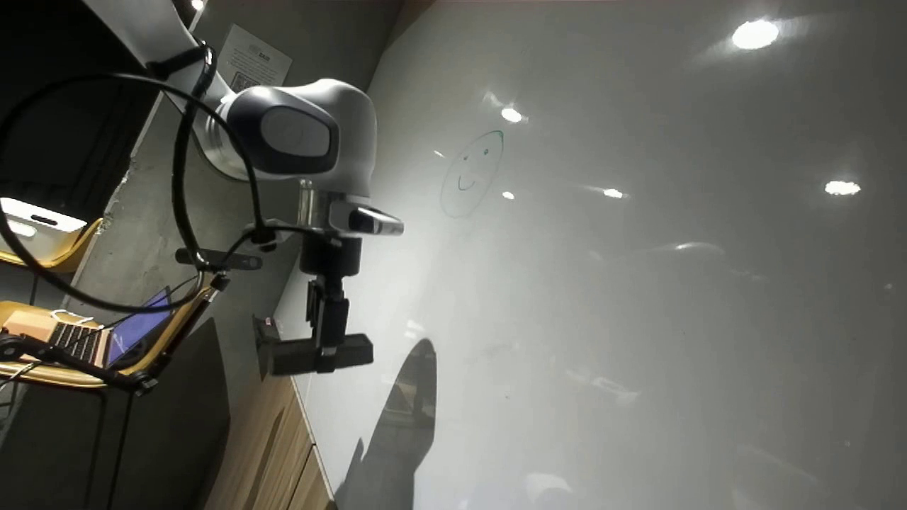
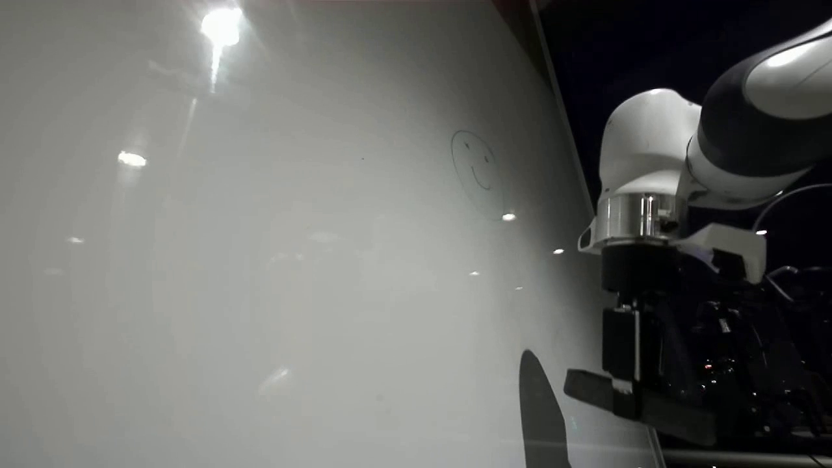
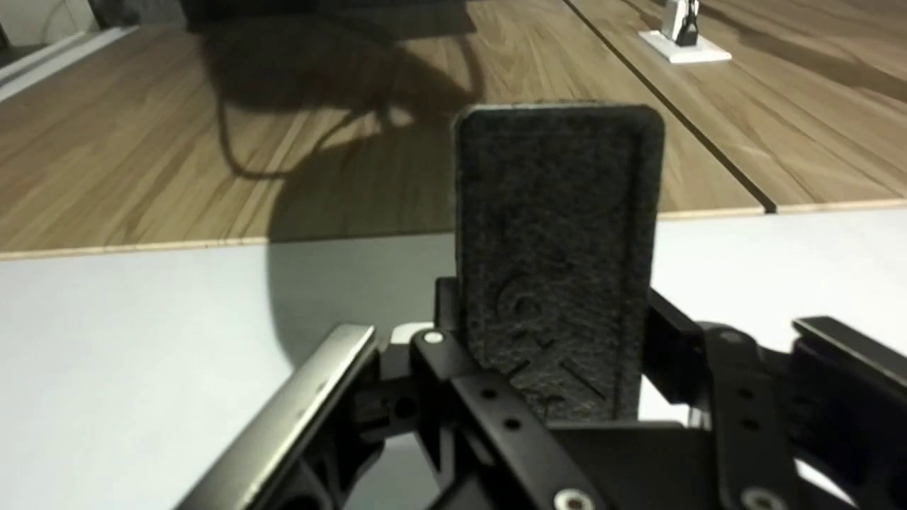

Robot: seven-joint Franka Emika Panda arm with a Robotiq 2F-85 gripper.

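My gripper is shut on a dark felt eraser [image 3: 561, 195], a rectangular block with embossed marks on its face. In exterior view 1 the gripper [image 1: 327, 348] points down, and the eraser [image 1: 293, 357] sticks out to both sides of the fingers. Exterior view 2 has the same eraser [image 2: 589, 389] held crosswise, apart from its shadow on the whiteboard. A green smiley face [image 1: 472, 174] is drawn on the whiteboard [image 1: 638, 323], above and to the right of my gripper. That drawing [image 2: 477, 173] stands higher than the gripper in exterior view 2, to its left.
A wooden surface [image 1: 255, 442] borders the whiteboard's lower edge; on it stands a small white-based item [image 3: 686, 47]. A chair with a laptop [image 1: 85, 340] is off to the left. The board is otherwise open apart from light reflections.
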